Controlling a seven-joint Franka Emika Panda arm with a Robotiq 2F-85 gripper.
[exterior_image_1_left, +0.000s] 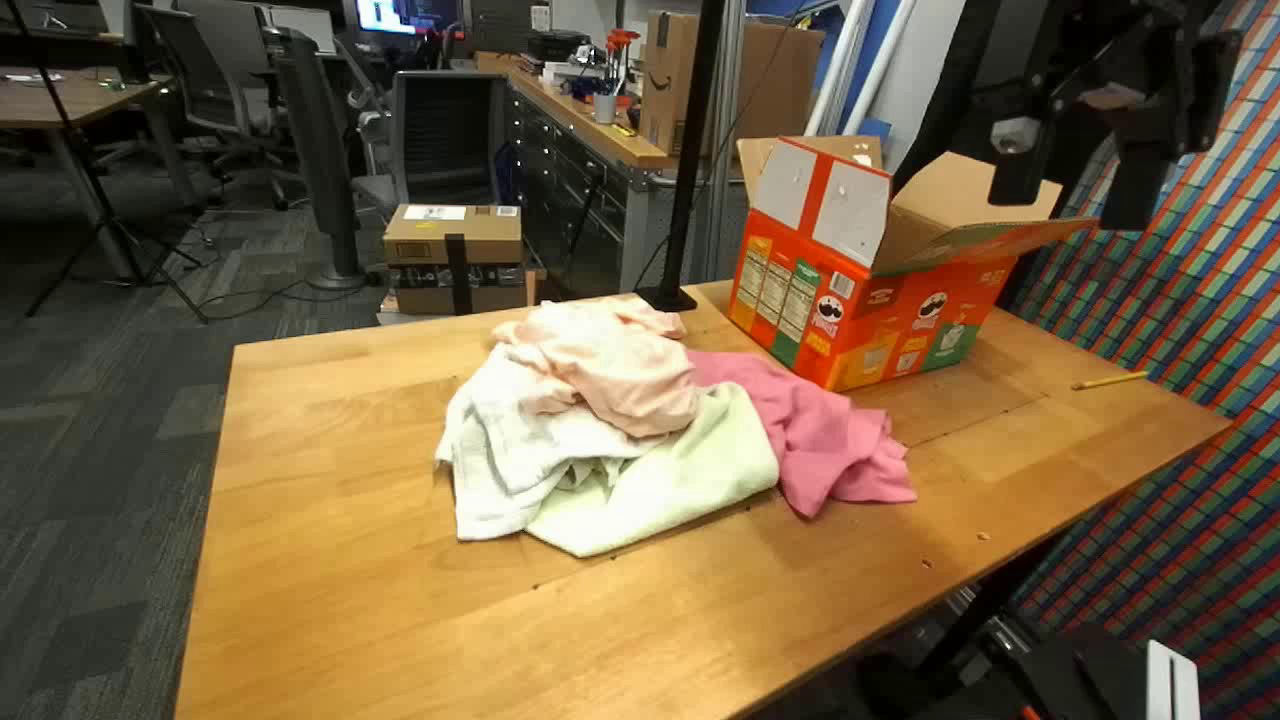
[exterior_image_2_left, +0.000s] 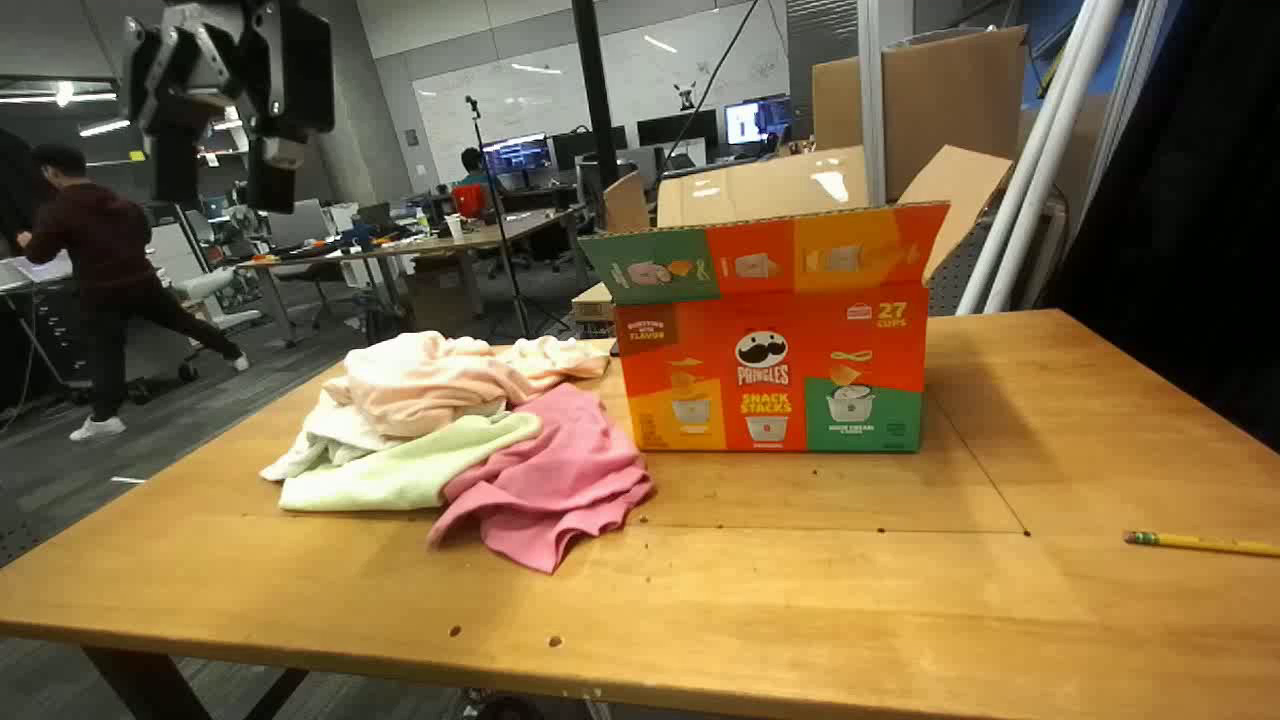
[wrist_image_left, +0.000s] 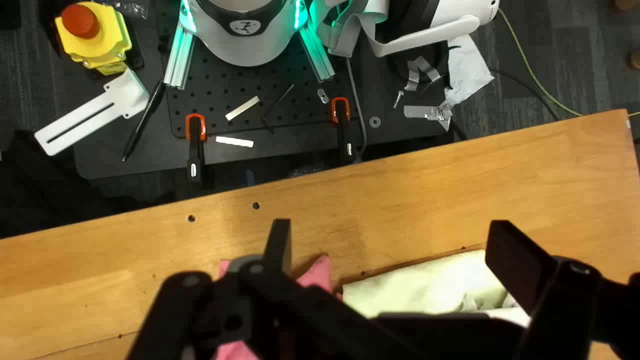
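A heap of cloths lies on the wooden table: a peach cloth (exterior_image_1_left: 618, 360) on top, a white cloth (exterior_image_1_left: 498, 444) at one side, a pale green cloth (exterior_image_1_left: 672, 474) in front and a pink cloth (exterior_image_1_left: 822, 432) spreading toward the box. Beside the heap stands an orange Pringles box (exterior_image_2_left: 774, 360) with its top flaps up; its inside is mostly hidden. High above the table, my gripper (exterior_image_1_left: 1074, 198) is open and empty, apart from everything. In the wrist view its fingers (wrist_image_left: 517, 264) are wide apart, with the pale green cloth (wrist_image_left: 426, 282) and pink cloth (wrist_image_left: 318, 273) far below.
A yellow pencil (exterior_image_2_left: 1200, 544) lies on the table past the box. A black pole (exterior_image_1_left: 690, 156) rises by the table's back edge. Bare wood (exterior_image_1_left: 396, 624) surrounds the heap's near side. A black equipment stand (wrist_image_left: 282, 138) adjoins the table edge.
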